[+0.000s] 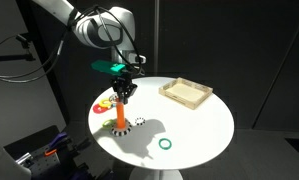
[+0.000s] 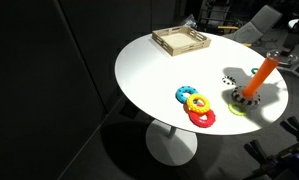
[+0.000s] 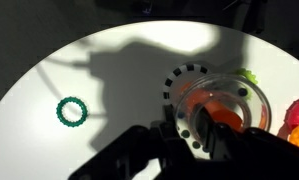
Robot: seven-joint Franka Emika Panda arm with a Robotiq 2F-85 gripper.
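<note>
An orange peg [image 1: 120, 117] stands upright on the round table, with a black-and-white ring [image 2: 246, 97] around its base. My gripper is over the peg's top, shut on the near-left side of a clear ring [image 3: 270, 116]. In the wrist view this clear ring surrounds the peg's orange tip [image 3: 227, 118]; whether it touches the peg I cannot tell. Exterior view 1 shows the gripper close above the peg, the ring hardly visible there.
A green ring [image 1: 165, 143] lies apart on the white table [image 1: 184, 125]. Blue [image 2: 187, 94], yellow [image 2: 198, 103] and red [image 2: 201, 118] rings are clustered to one side. A lime ring [image 2: 237, 109] lies beside the peg. The wooden tray [image 1: 186, 93] stands farther back.
</note>
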